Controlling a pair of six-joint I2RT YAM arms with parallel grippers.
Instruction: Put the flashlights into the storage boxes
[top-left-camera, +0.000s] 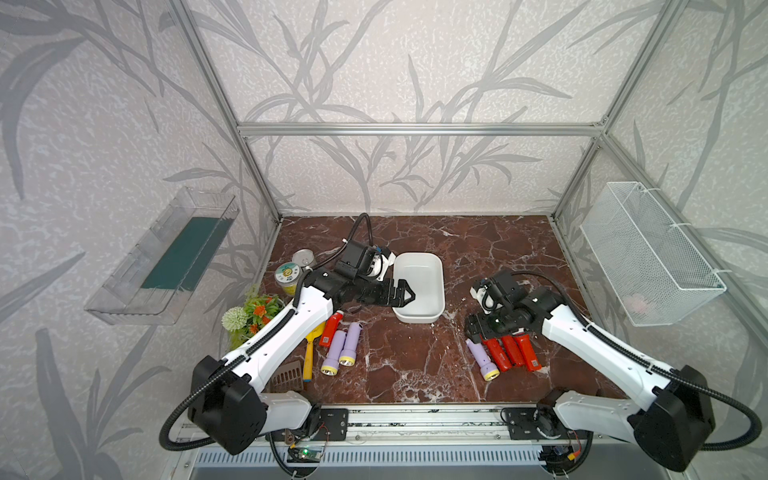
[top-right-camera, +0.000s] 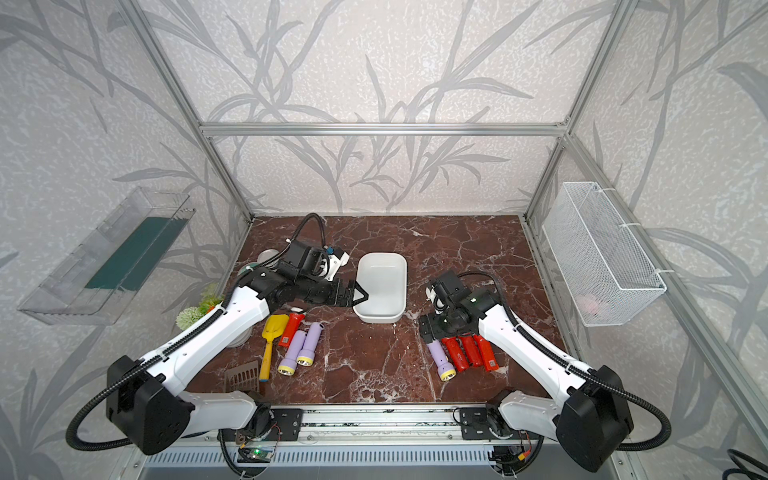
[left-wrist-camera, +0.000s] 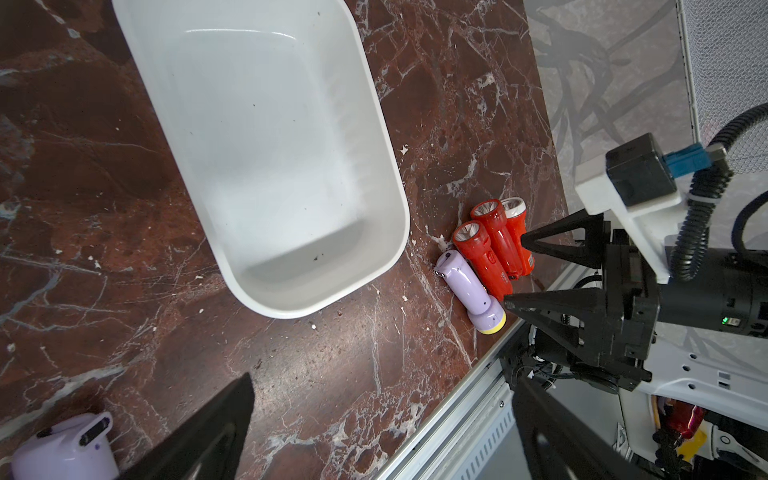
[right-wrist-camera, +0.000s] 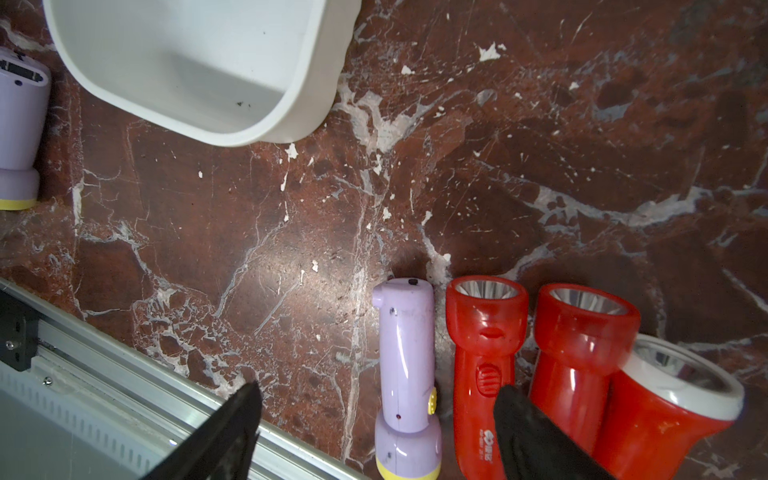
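A white box (top-left-camera: 418, 289) stands empty at mid-table. My left gripper (top-left-camera: 405, 293) hangs over its left edge, open, with nothing between the fingers. Two purple flashlights (top-left-camera: 349, 345) and a red one (top-left-camera: 330, 329) lie left of the box, nearer the front. On the right side, a purple flashlight (right-wrist-camera: 406, 352) lies beside red flashlights (right-wrist-camera: 481, 384) and one with a white head (right-wrist-camera: 656, 416). Above this group is my right gripper (top-left-camera: 472, 327), its fingers (right-wrist-camera: 228, 432) spread apart and empty. In the right wrist view the purple flashlight appears between them.
A clear wire basket (top-left-camera: 104, 308) hangs on the left wall and a white mesh basket (top-left-camera: 656, 256) on the right wall. A yellow scoop (top-left-camera: 309, 352), flowers (top-left-camera: 248, 316) and jars (top-left-camera: 288, 276) crowd the left side. The front middle is clear.
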